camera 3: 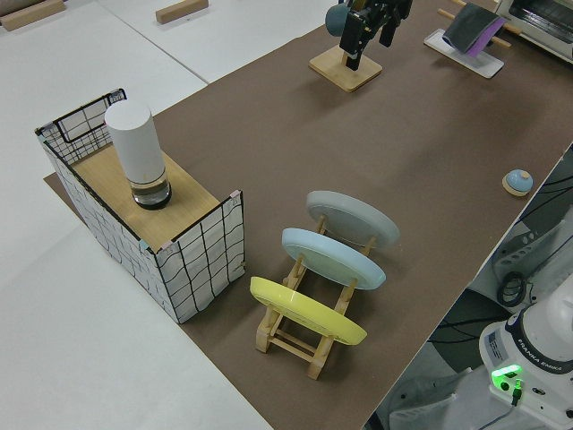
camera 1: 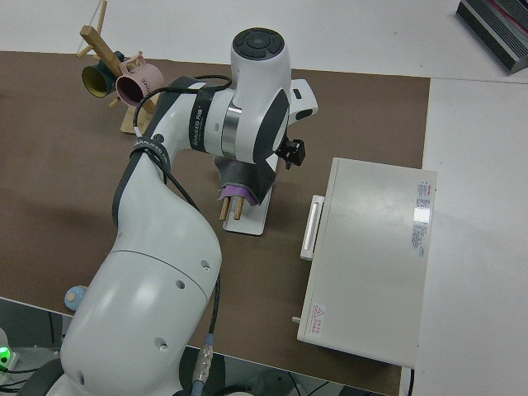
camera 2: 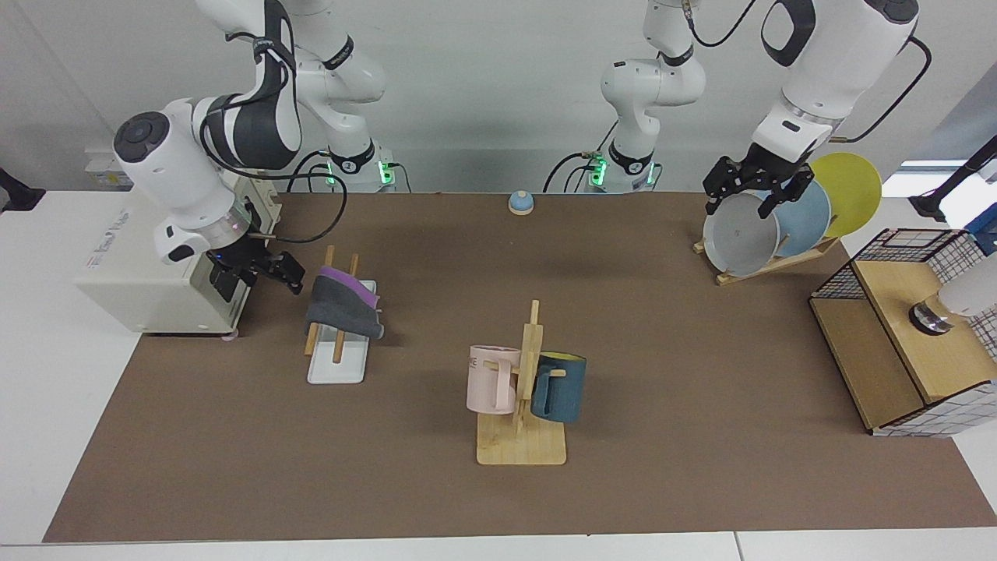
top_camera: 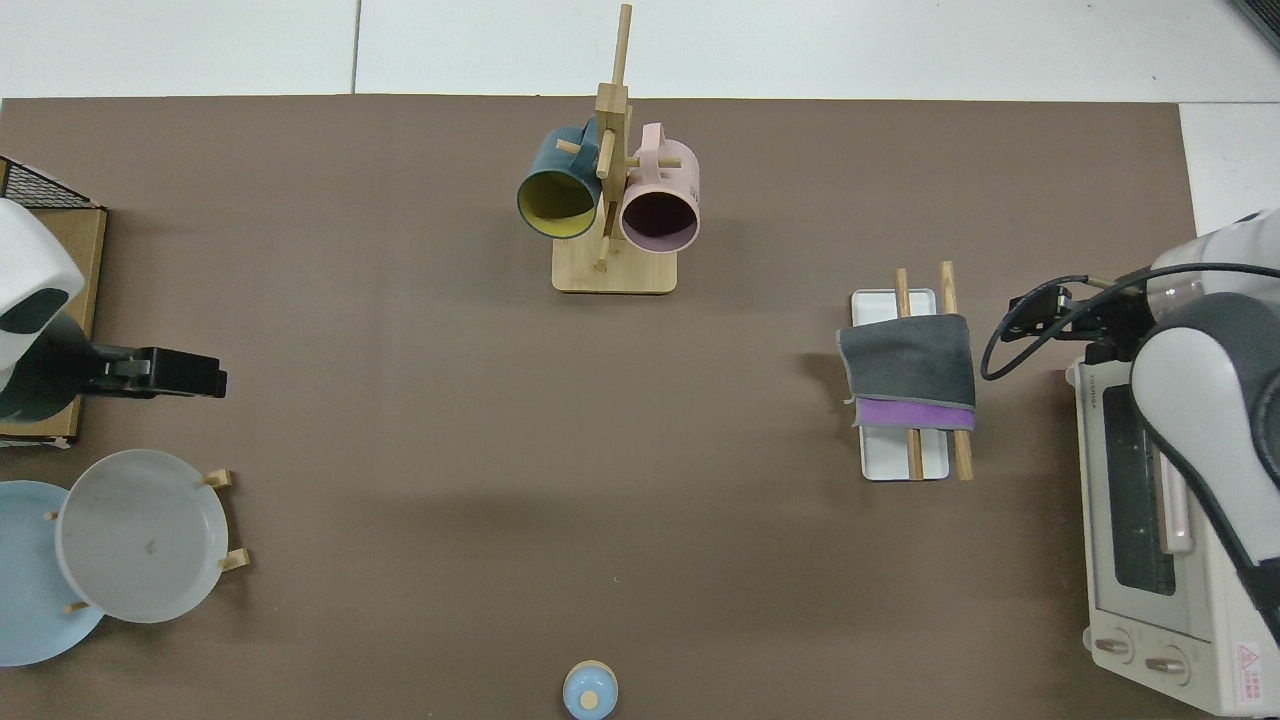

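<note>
In the top view one arm's black gripper [top_camera: 180, 372] hangs at the far left, above the plate rack holding a grey plate [top_camera: 142, 535] and a blue plate [top_camera: 30, 574]. The other arm's gripper [top_camera: 1041, 314], largely hidden by cable and housing, is at the right, above the toaster oven and beside a small rack with grey and purple cloths [top_camera: 906, 358] over wooden bars on a white base. A wooden mug tree [top_camera: 614, 276] holds a teal mug [top_camera: 558, 168] and a pink mug [top_camera: 666, 180]. The fingers' opening is unclear on both.
A wire-sided wooden shelf [top_camera: 66, 240] stands at the left with a white cylinder [camera 3: 134, 143] on it. A yellow plate [camera 3: 304, 313] sits in the plate rack. A small blue round object [top_camera: 590, 690] lies at the front edge. The mat's middle is clear.
</note>
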